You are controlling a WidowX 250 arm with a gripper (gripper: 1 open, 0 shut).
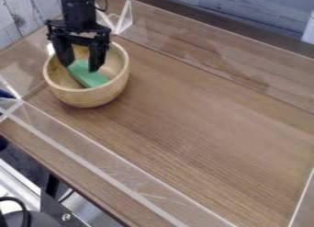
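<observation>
A round wooden bowl [95, 91] sits at the upper left of the wooden surface. A green block [86, 75] lies inside it. My dark gripper [76, 49] hangs over the bowl's back part, its fingers spread open above and around the upper end of the green block. Whether the fingertips touch the block is too small to tell.
The wooden surface [208, 139] is clear to the right and front of the bowl. Clear edging runs along its sides. Dark cables or parts show at the bottom left corner.
</observation>
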